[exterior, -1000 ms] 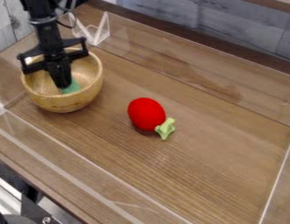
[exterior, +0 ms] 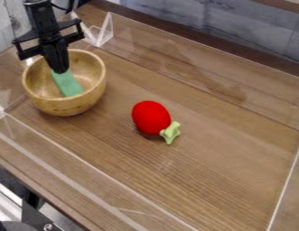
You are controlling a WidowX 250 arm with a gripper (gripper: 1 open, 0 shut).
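My black gripper [exterior: 45, 40] is at the upper left, over the back-left part of a tan round bowl [exterior: 81, 99]. A green object [exterior: 67, 83] lies in the bowl below the gripper. Whether anything is between the fingers is too small to tell; the gripper looks shut.
A red round object [exterior: 151, 116] with a pale green piece [exterior: 171, 133] beside it lies on the wooden table [exterior: 224, 180], right of the bowl. The table's right and front areas are clear.
My gripper has moved left and up toward the bowl's back rim. More of the green object in the bowl now shows.
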